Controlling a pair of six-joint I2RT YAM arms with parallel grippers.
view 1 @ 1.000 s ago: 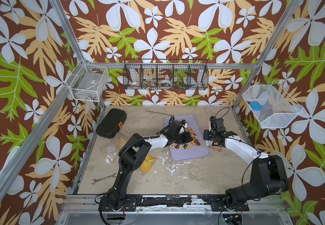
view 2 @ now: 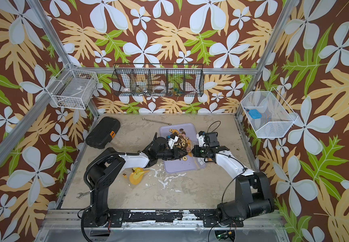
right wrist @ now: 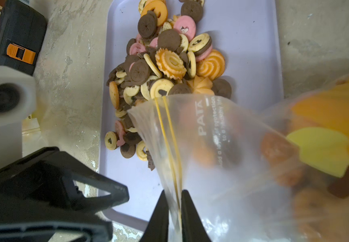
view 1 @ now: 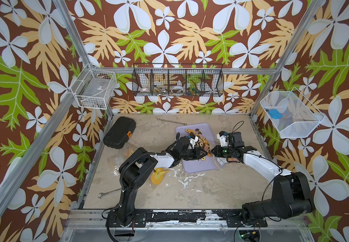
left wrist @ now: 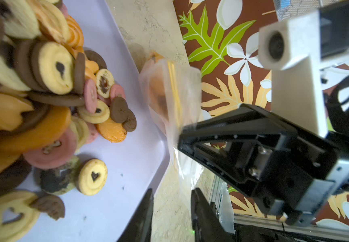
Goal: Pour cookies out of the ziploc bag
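A lavender tray (view 1: 194, 165) holds a heap of mixed cookies (right wrist: 168, 64). A clear ziploc bag (right wrist: 239, 153) with a yellow seal and some contents lies over the tray's right side. In the right wrist view, my right gripper has its fingertips at the bag's seal edge; whether it grips is unclear. My left gripper is part open beside the bag, over the tray's edge; the left wrist view shows the other arm's black housing at the bag.
A black case (view 1: 118, 133) sits at the back left, wrenches (view 1: 170, 121) at back and front left, a yellow object (view 1: 158, 175) left of the tray. Wire baskets (view 1: 177, 82) hang on the walls.
Over the last second my right gripper moved left toward the tray with the bag edge, and my left gripper shifted slightly toward the front.
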